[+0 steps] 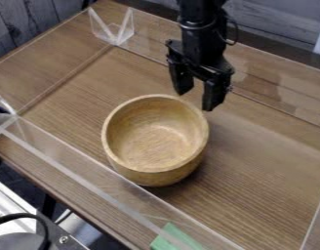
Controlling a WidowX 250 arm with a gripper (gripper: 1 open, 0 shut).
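My black gripper (pixel 198 89) hangs open over the wooden table, just behind and above the back rim of a round wooden bowl (pixel 155 142). Nothing shows between its fingers. The bowl looks empty and sits near the middle of the table.
Clear plastic edging runs along the table's sides, with a small clear piece (pixel 113 24) at the back left. A green piece (pixel 175 238) lies at the front edge. The table is bare to the left and right of the bowl.
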